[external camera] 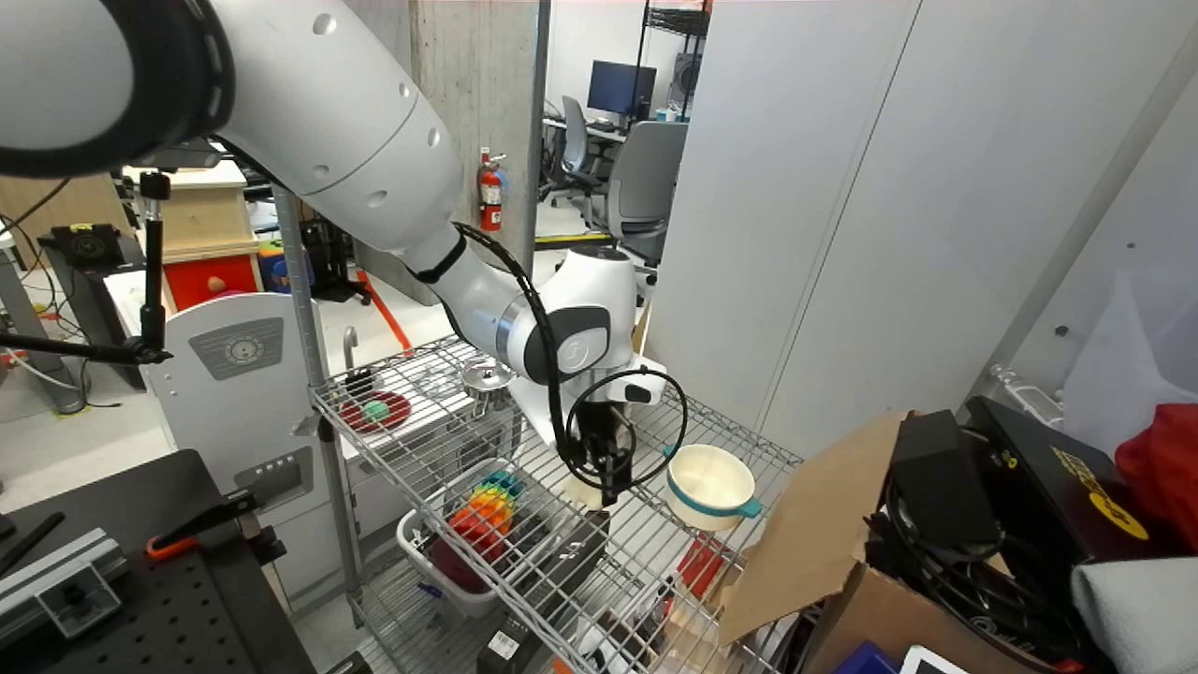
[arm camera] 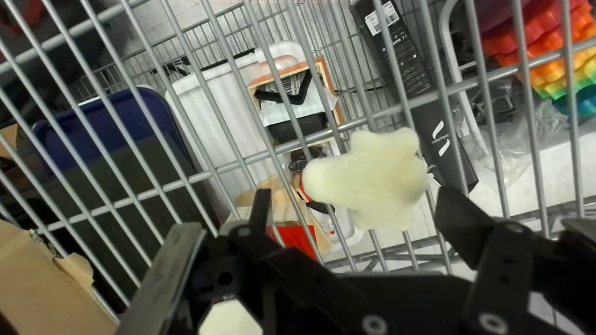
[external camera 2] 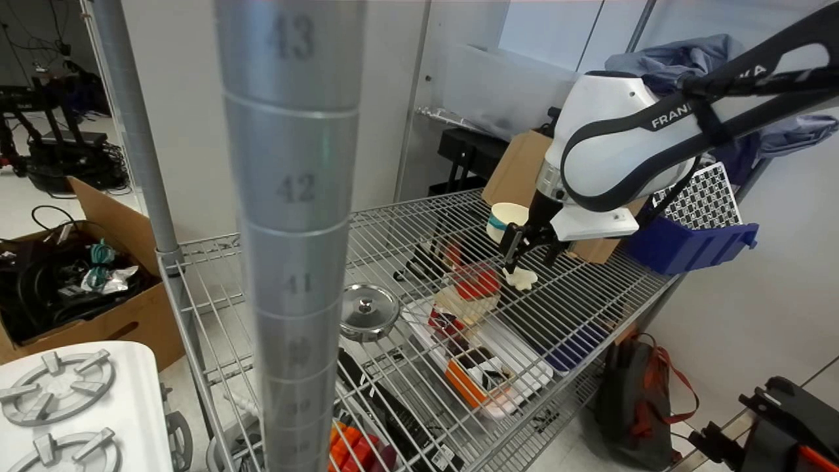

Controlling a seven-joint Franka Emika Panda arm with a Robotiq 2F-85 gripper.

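A pale cream, lobed piece (arm camera: 371,176), soft-looking, lies on the wire shelf (arm camera: 151,193). In the wrist view it sits just past my gripper, between the two spread fingers and apart from both. My gripper is open and empty. Exterior view 2 has the cream piece (external camera 2: 520,278) right below the gripper (external camera 2: 539,259); in exterior view 1 the gripper (external camera: 606,477) mostly covers it. A cream pot with teal handles (external camera: 710,487) stands on the shelf beside the gripper, and a shiny metal lid (external camera 2: 369,312) lies farther along the shelf.
An open cardboard box (external camera: 825,528) full of black gear adjoins one shelf end. Under the wires are a bin with a rainbow-coloured item (external camera: 483,520), a black box (arm camera: 424,100) and a white tray (external camera 2: 515,354). A metal post (external camera 2: 295,236) blocks part of exterior view 2.
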